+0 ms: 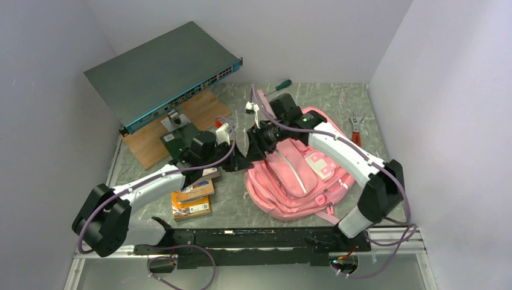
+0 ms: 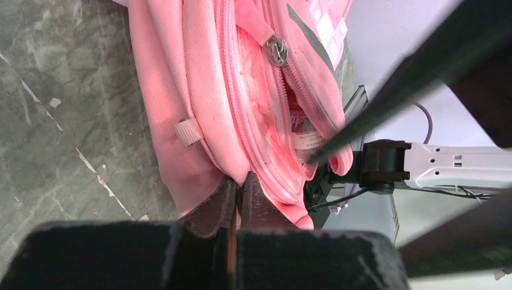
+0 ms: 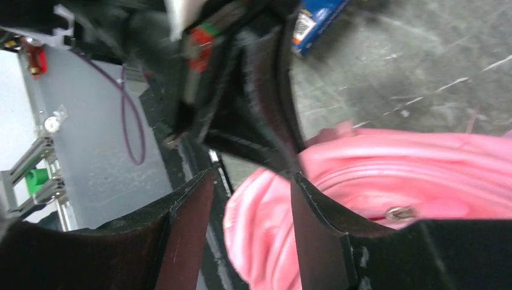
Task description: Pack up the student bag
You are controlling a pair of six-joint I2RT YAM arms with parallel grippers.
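Observation:
A pink backpack (image 1: pixel 296 187) lies on the grey table, its zipper and pull (image 2: pixel 276 51) in the left wrist view. My left gripper (image 1: pixel 243 164) is at the bag's left edge, shut; in the left wrist view its fingertips (image 2: pixel 229 199) press into the pink fabric, and whether any is pinched is unclear. My right gripper (image 1: pixel 259 145) is just above and right of it, over the bag. In the right wrist view it (image 3: pixel 250 187) is open above the pink fabric, with the dark left gripper behind.
Boxes or books (image 1: pixel 190 208) lie stacked at front left. A wooden board (image 1: pixel 142 151) sits under a network switch (image 1: pixel 163 72). Pliers (image 1: pixel 356 136) lie at the right, a screwdriver (image 1: pixel 282 85) at the back. Walls border the table.

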